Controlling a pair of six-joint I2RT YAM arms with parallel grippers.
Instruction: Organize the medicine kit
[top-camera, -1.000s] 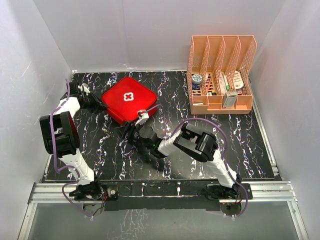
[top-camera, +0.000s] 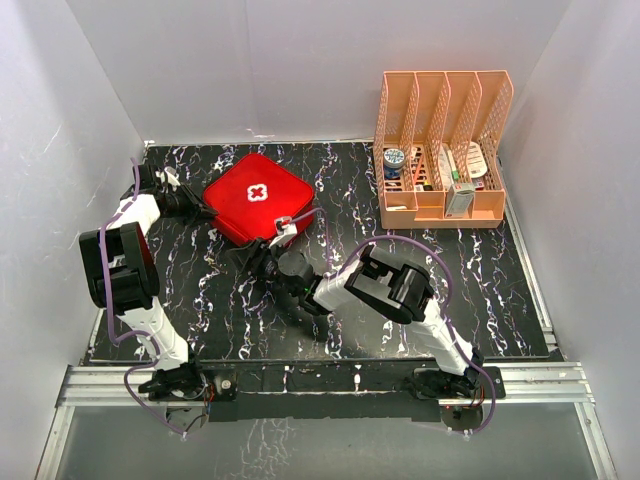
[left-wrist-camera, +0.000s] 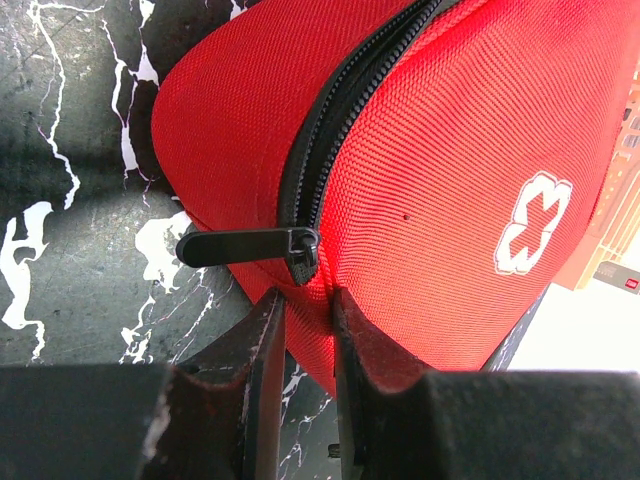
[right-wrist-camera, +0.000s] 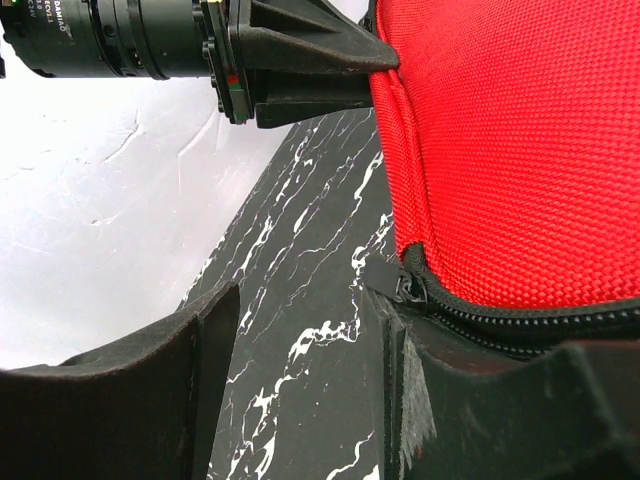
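The red medicine pouch (top-camera: 257, 192) with a white cross lies on the black marble table. My left gripper (top-camera: 206, 212) is at its left corner; in the left wrist view its fingertips (left-wrist-camera: 309, 300) pinch the red fabric just below the black zipper pull (left-wrist-camera: 235, 247). My right gripper (top-camera: 258, 248) is at the pouch's front edge; in the right wrist view its fingers stand part open with only table between them, the right finger beside the zipper pull (right-wrist-camera: 405, 283).
An orange organizer (top-camera: 440, 212) with upright dividers, holding a jar (top-camera: 393, 160) and assorted small boxes, stands at the back right. The front of the table is clear.
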